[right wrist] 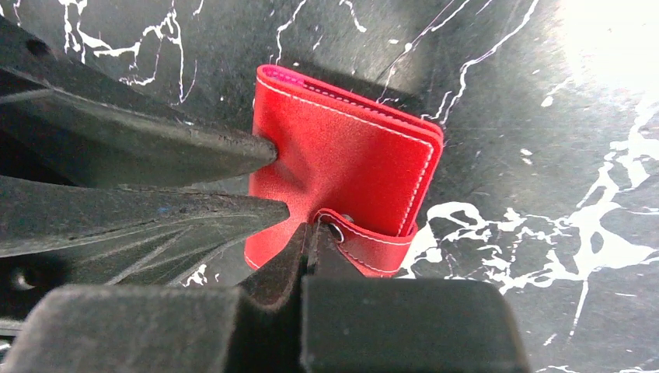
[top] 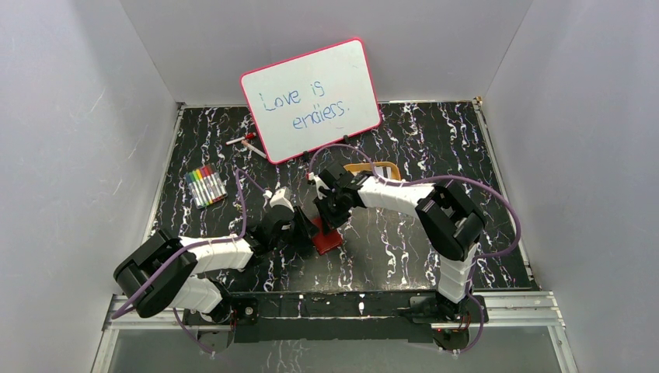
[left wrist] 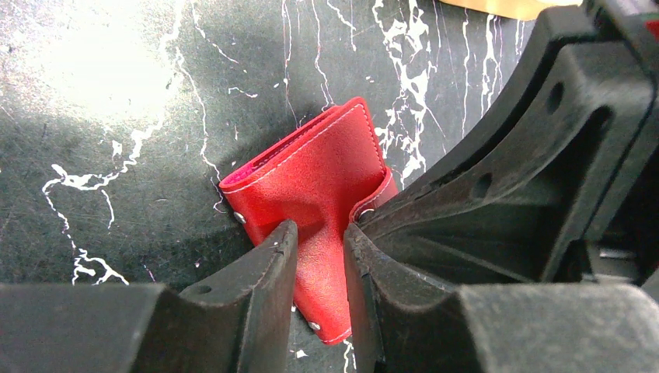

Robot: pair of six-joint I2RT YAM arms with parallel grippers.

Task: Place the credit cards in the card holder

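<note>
The red card holder (top: 327,242) lies on the dark marbled table between both arms. In the left wrist view it is folded, with a strap (left wrist: 375,196) and a metal snap along one side. My left gripper is part open over the holder, its fingertips apart and no card between them. My right gripper is shut, its tips at the loose end of the strap (right wrist: 371,245); whether the strap's edge is pinched cannot be made out. No credit card is clearly identifiable in these views.
Behind the right arm lies a tan-rimmed tray (top: 395,169), partly hidden. A whiteboard (top: 311,101) leans at the back, with loose pens before it. Several markers (top: 206,186) lie at the left. Table to the right is clear.
</note>
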